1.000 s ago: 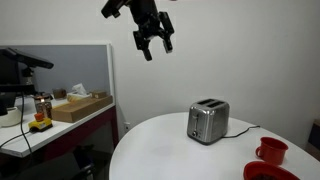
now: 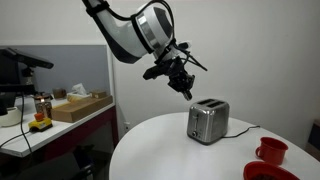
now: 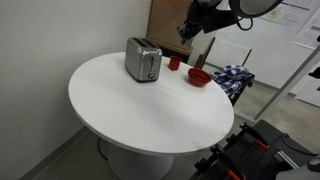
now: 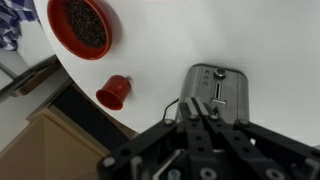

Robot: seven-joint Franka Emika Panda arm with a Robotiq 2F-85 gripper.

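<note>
A silver toaster (image 2: 208, 121) stands upright on the white round table (image 2: 150, 150), its two slots facing up. My gripper (image 2: 187, 95) hangs just above and to the left of the toaster in exterior view 1, pointing down. Its fingers look shut, with nothing visible between them. From the wrist view, the gripper overlaps the toaster (image 4: 228, 92), whose lever side shows beyond the fingertips; whether they touch it cannot be told. The lower part of the toaster is hidden by the gripper there.
A red mug (image 4: 114, 92) stands beside the toaster, and farther off is a red bowl (image 4: 66, 42) of dark brown pieces. The toaster's cord (image 2: 242, 131) lies on the table. In exterior view 2, the table's near half (image 3: 140, 115) is clear.
My gripper has come down and to the right, close to the toaster. Its fingers stood apart about a second ago and are together now. The toaster has not moved.
</note>
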